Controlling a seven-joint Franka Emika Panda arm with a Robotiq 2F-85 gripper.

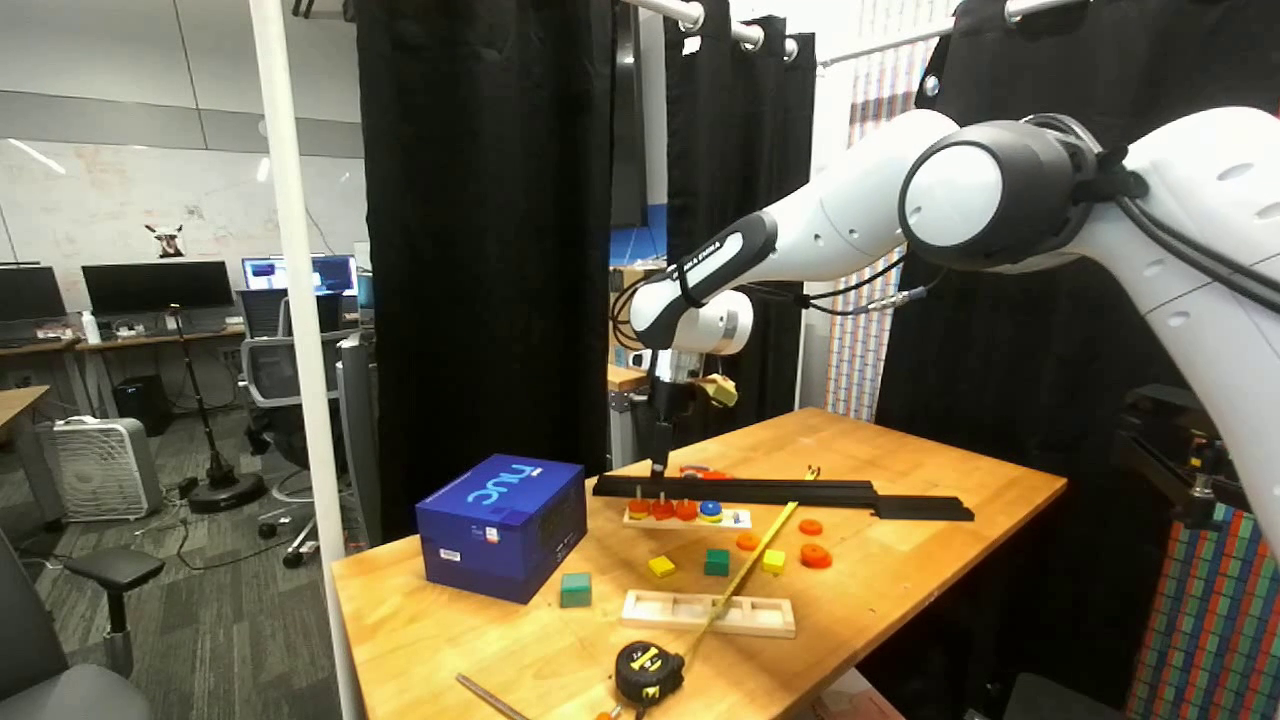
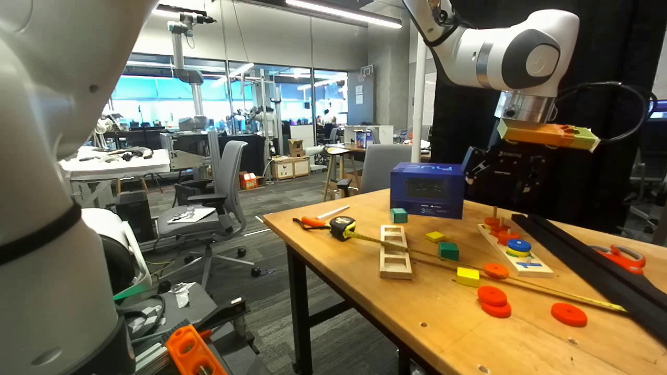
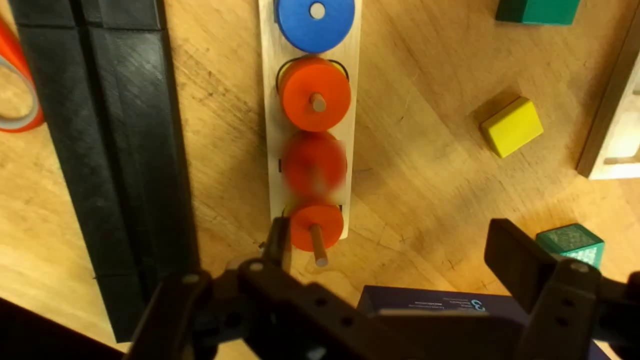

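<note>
In the wrist view, my gripper stands open, with nothing held between its wide-spread fingers. The left fingertip appears alongside the end orange disc on the wooden peg board; whether they touch, I cannot tell. More orange-red discs and a blue disc line the board, some over yellow ones, and bare peg tops stick up. From the second exterior view, the gripper hangs above the table's far side, beside the blue box.
Black bars lie behind the peg board. Yellow block, green block, an empty wooden tray and a tape measure with its blade out occupy the front. Loose orange discs lie toward one end.
</note>
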